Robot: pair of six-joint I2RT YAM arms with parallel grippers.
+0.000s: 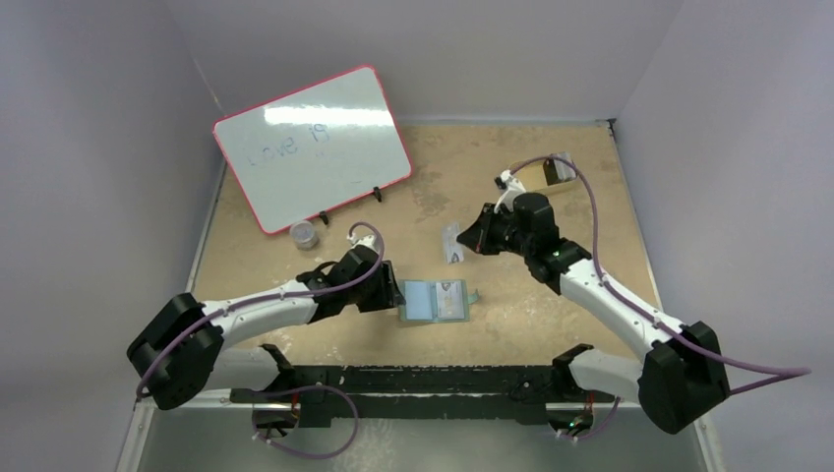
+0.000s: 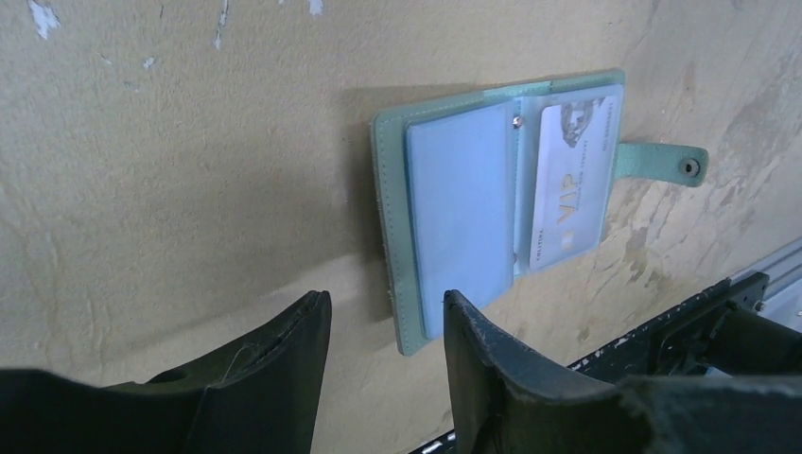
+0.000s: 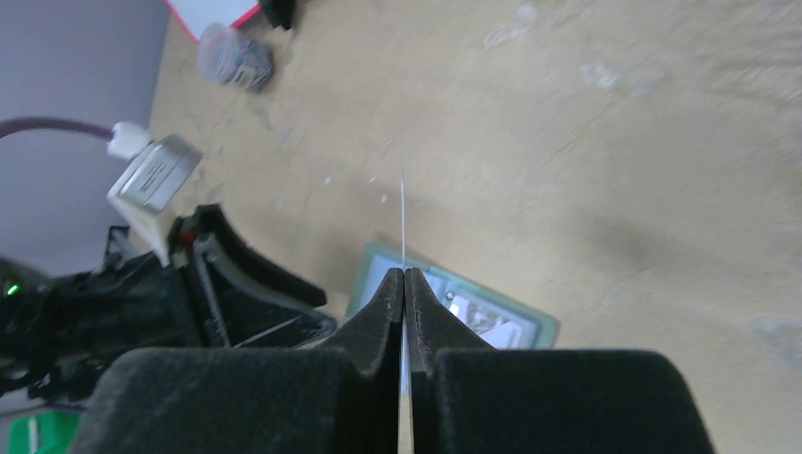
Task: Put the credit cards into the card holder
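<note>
The light-green card holder lies spread flat on the table, its strap pointing right. A VIP card sits in its right clear pocket; the left pocket shows plain pale blue. In the top view my right gripper is shut on a white card, up and to the right of the holder. That card appears edge-on as a thin line in the right wrist view. My left gripper stands open at the holder's left edge, nothing between its fingers, its right fingertip overlapping the holder's lower left part in view.
A beige bin with more cards stands at the back right, partly behind the right arm. A whiteboard leans at the back left with a small jar below it. Table surface between bin and holder is clear.
</note>
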